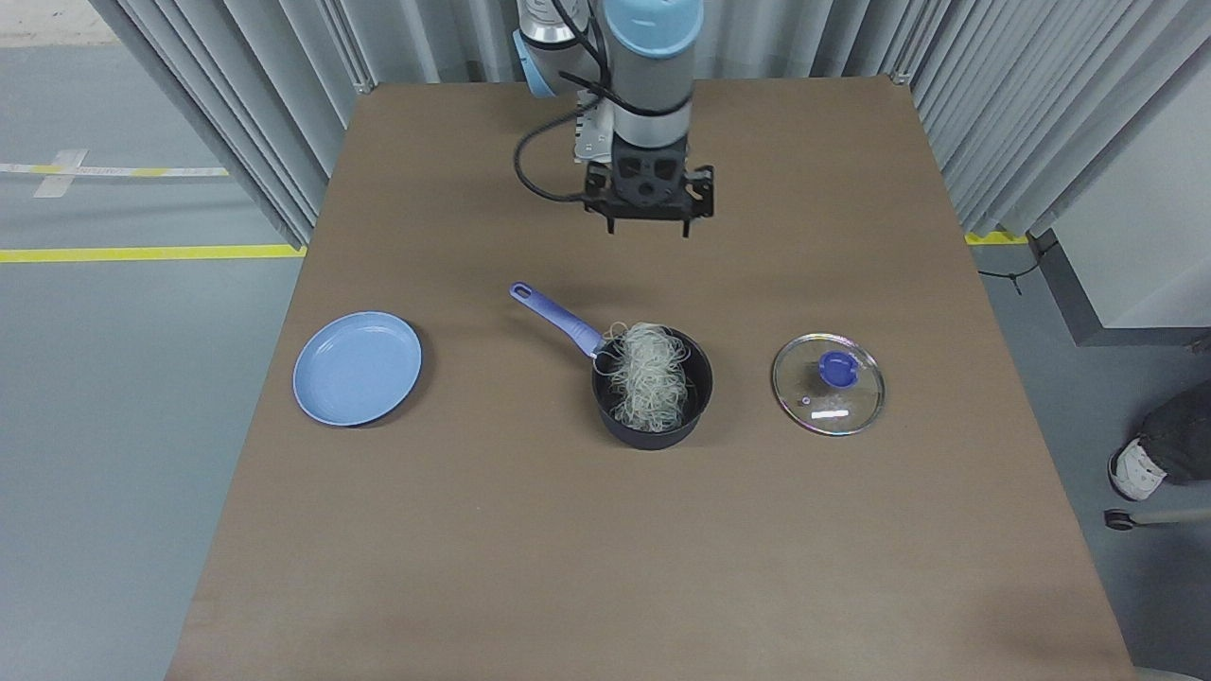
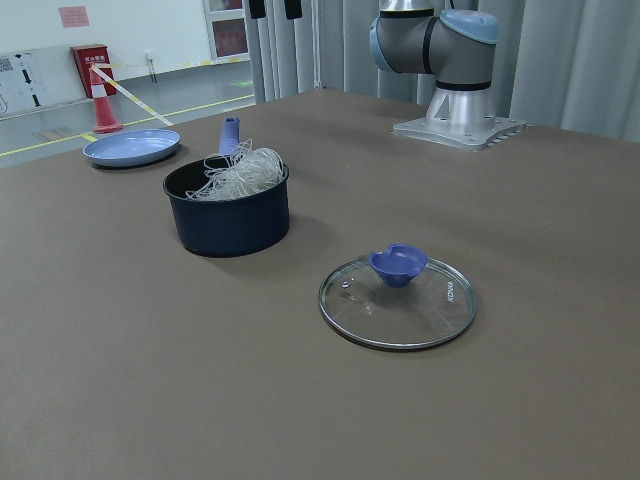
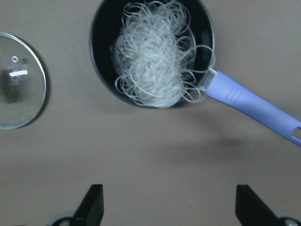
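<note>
A dark pot (image 1: 652,437) with a purple handle (image 1: 555,316) holds a tangle of white noodles (image 1: 649,376); some strands hang over its rim by the handle. A blue plate (image 1: 355,368) lies to its left in the front view, and a glass lid (image 1: 829,403) with a blue knob (image 1: 837,369) to its right. My gripper (image 1: 648,227) hangs above the table behind the pot, its fingers apart and empty. In the wrist view the gripper points down, with bare table between its fingers and the pot beyond them.
The brown table (image 1: 636,545) is bare in front and around the three objects. My robot's base stands at the back edge, with curtains behind. A person's foot (image 1: 1138,465) shows on the floor at the right, off the table.
</note>
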